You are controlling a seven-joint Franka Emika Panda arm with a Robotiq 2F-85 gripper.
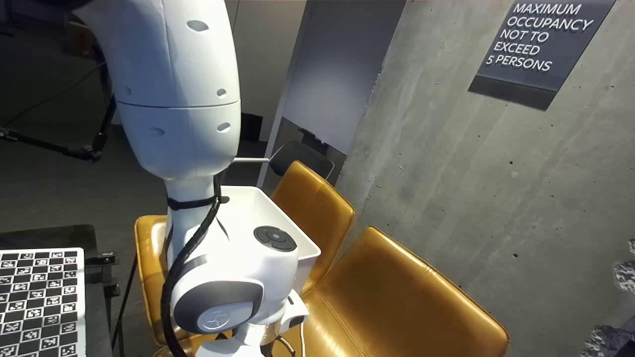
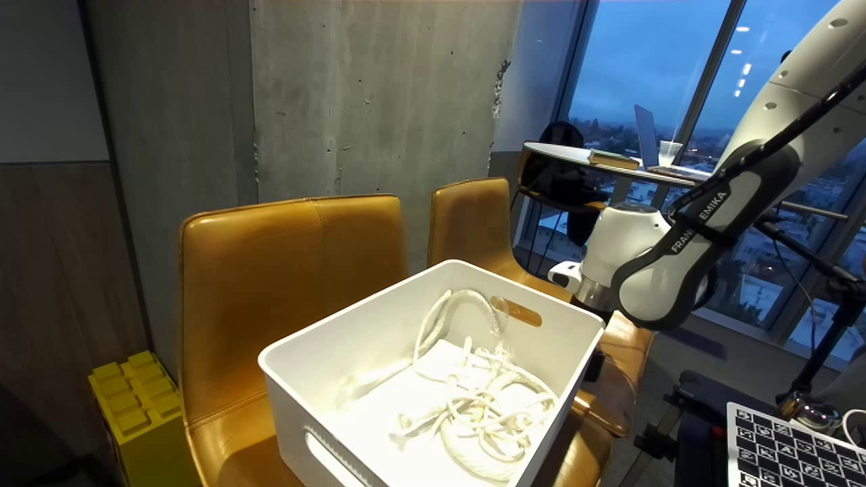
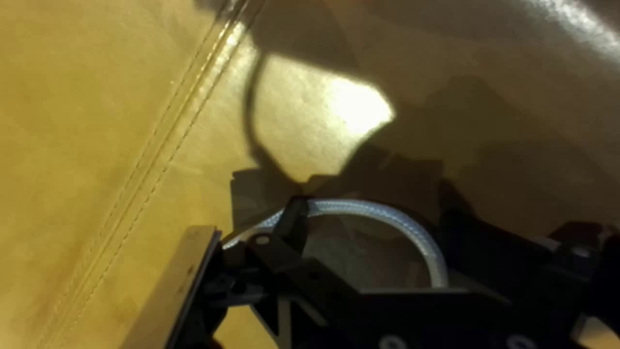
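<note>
In the wrist view, my gripper is low over the tan leather seat (image 3: 116,116), its dark fingers (image 3: 293,224) standing apart. A pale braided cord (image 3: 378,210) arches across the space between them; it runs by the left finger and curves down on the right. I see no finger clamped on it, and its ends are hidden. Exterior view 2 shows the white bin (image 2: 357,312) with a tangle of white cords (image 2: 487,398) inside. The hand is beyond the bin's right wall there, its fingers hidden.
The bin rests on the tan chairs (image 2: 292,260). A yellow block-shaped box (image 2: 142,406) stands on the floor at left. A checkered board (image 1: 41,297) lies left of the arm, and a concrete wall (image 1: 476,178) rises behind the chairs.
</note>
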